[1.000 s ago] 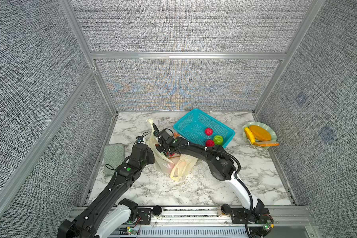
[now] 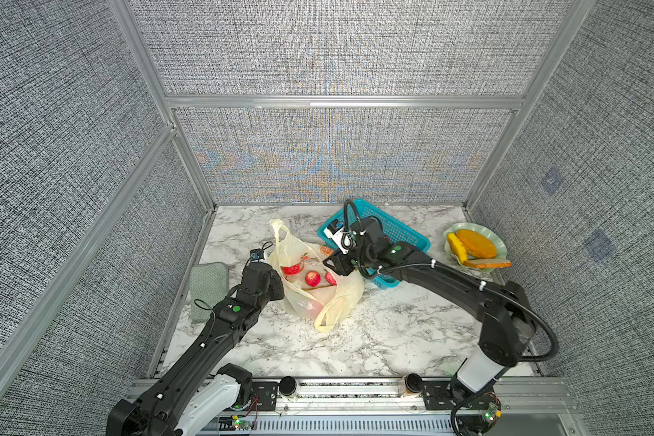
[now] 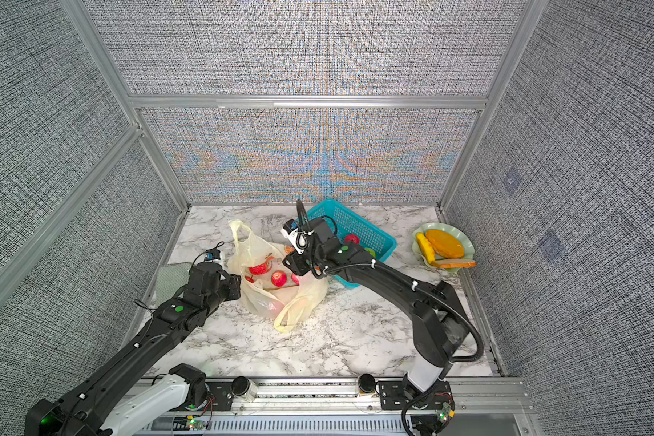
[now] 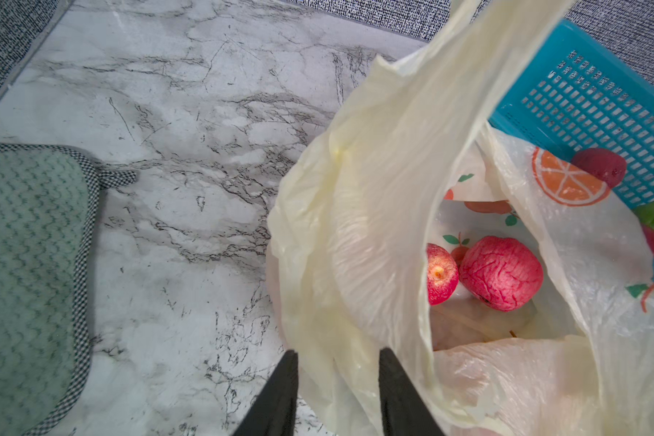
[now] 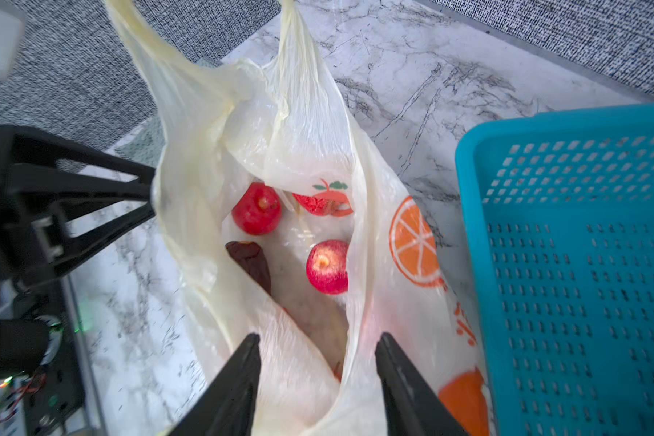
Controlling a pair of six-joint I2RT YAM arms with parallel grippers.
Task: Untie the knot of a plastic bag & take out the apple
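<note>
The cream plastic bag (image 2: 330,309) lies wide open in mid-table, its handles loose. Inside are several red fruits: a red apple (image 5: 258,208) by the left wall, another red apple (image 5: 327,266) in the middle and a wrinkled red fruit (image 4: 501,273). A dark brown item (image 5: 249,263) lies there too. At the bag's left side my left gripper is open, fingers apart, its tips against or very near the plastic; I cannot tell how much lies between them. My right gripper is open above the bag's right side, nothing held between its fingers.
The teal basket (image 3: 367,225) stands behind and right, holding two red fruits (image 3: 351,238) and a green item (image 3: 370,252); the right arm covers part of it. Far right is a plate (image 2: 494,236) with yellow food. A grey-green cloth (image 2: 209,290) lies left. The front table is clear.
My right gripper has come up out of the bag and moved right toward the basket, uncovering the fruit inside. The left arm has stayed in place, and the bag has hardly shifted.
</note>
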